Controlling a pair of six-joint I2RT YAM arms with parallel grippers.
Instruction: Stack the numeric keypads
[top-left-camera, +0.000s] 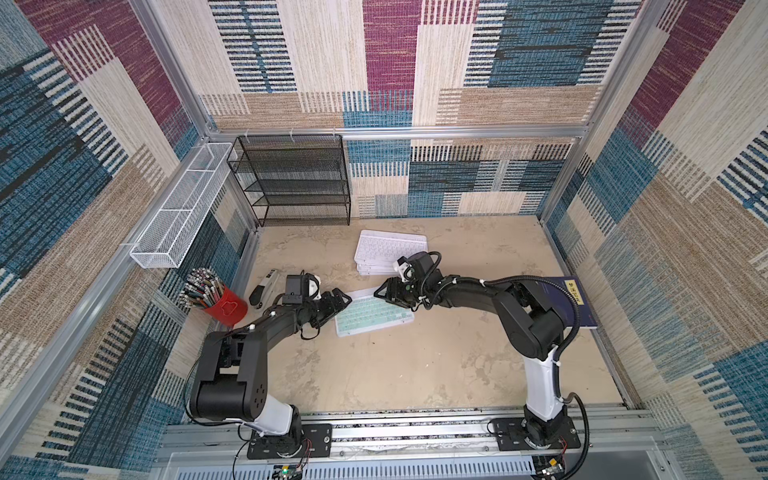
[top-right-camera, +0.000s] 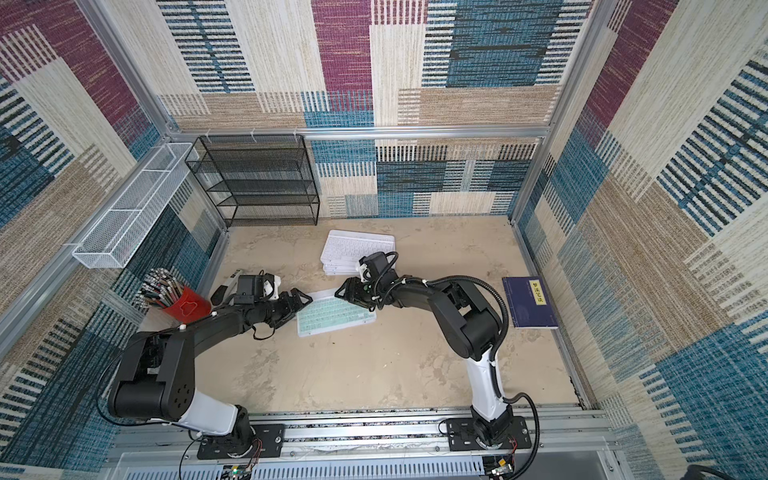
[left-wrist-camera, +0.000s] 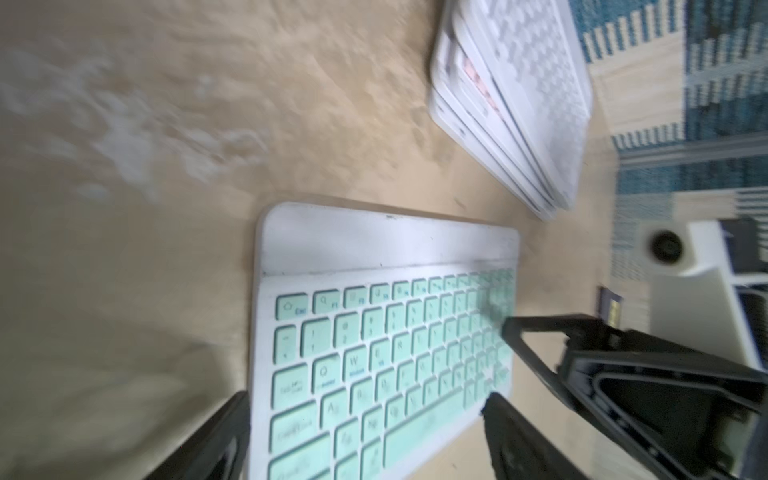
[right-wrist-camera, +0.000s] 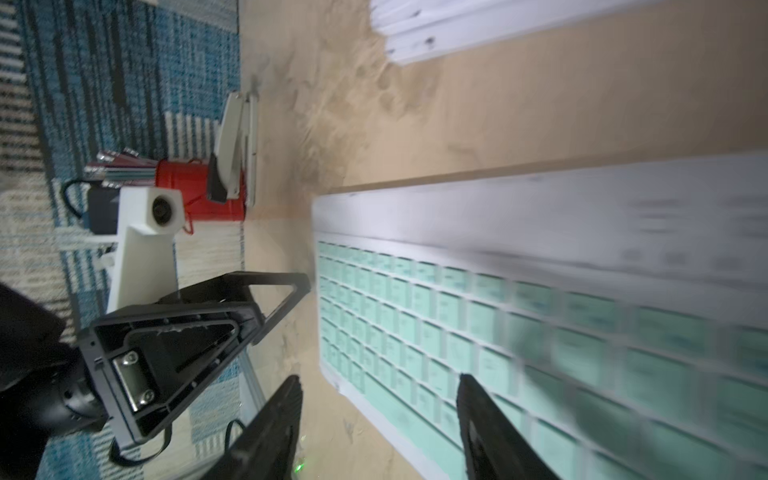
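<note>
A white keyboard with mint-green keys (top-left-camera: 374, 316) lies slanted across the middle of the table, its right end higher in the top left view. My left gripper (top-left-camera: 344, 298) is open over its left end. In the left wrist view the keyboard shows behind the gap between the fingers; whether they touch it is unclear. At the right end my right gripper (top-left-camera: 385, 294) is partly open, its fingertips (right-wrist-camera: 272, 428) apart and nothing seen held between them. Behind stands a stack of white keyboards (top-left-camera: 392, 246), seen edge-on at the left wrist view's upper right (left-wrist-camera: 520, 88).
To the left are a red pen cup (top-left-camera: 228, 308) and a black-and-white tool (top-left-camera: 262, 288). A dark blue book (top-right-camera: 529, 302) lies at the right edge. A black mesh rack (top-left-camera: 296, 180) stands at the back left. The front of the table is clear.
</note>
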